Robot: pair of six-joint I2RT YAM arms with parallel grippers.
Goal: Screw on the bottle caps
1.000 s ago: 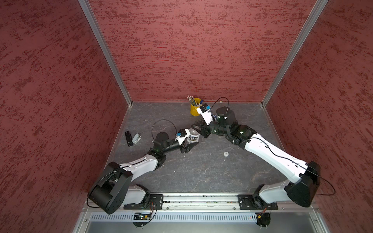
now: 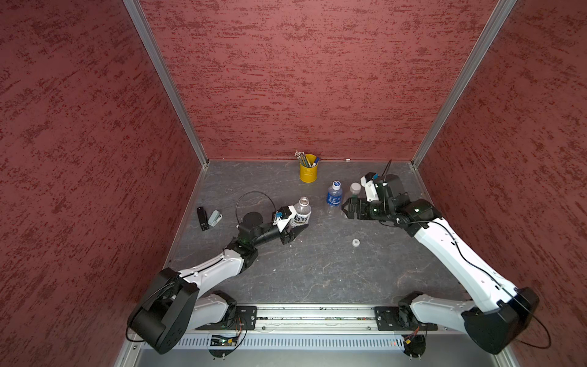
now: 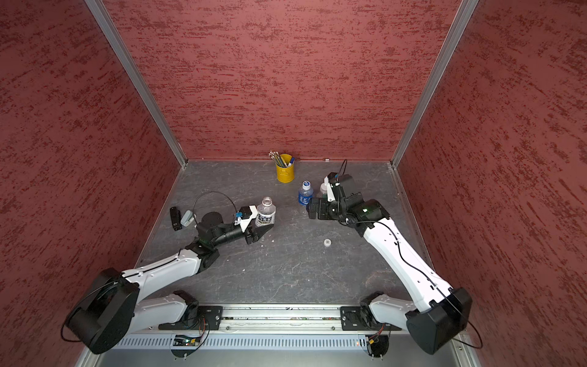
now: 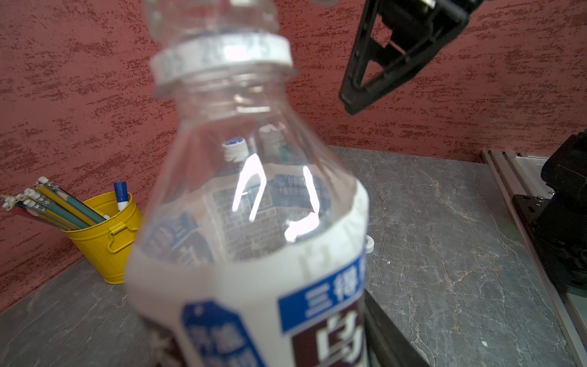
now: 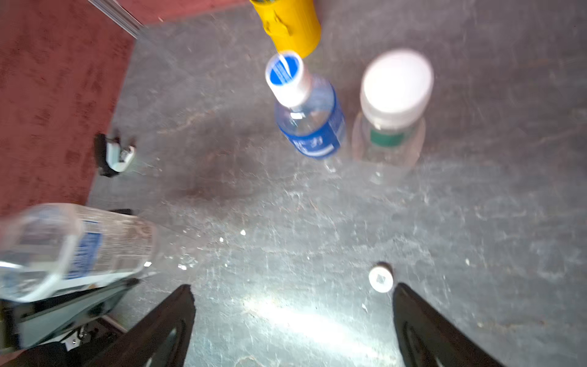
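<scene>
My left gripper (image 2: 292, 227) is shut on a clear bottle (image 2: 300, 214) with a white-and-blue label; in the left wrist view its mouth shows no cap. My right gripper is open to the right of it, above the table, with nothing between its fingers. A blue-labelled bottle (image 5: 311, 128) with a white-and-blue cap stands upright behind, next to a clear bottle (image 5: 391, 146) with a white top. A small white cap (image 2: 356, 242) lies on the table in front of them.
A yellow cup (image 2: 308, 173) with pencils stands at the back. A black object (image 2: 202, 217) and a pale object (image 2: 214, 218) lie at the left. The front middle of the table is clear.
My right gripper has pulled back rightward from the held bottle, uncovering it and the bottles behind. My left gripper has shifted slightly left with the bottle.
</scene>
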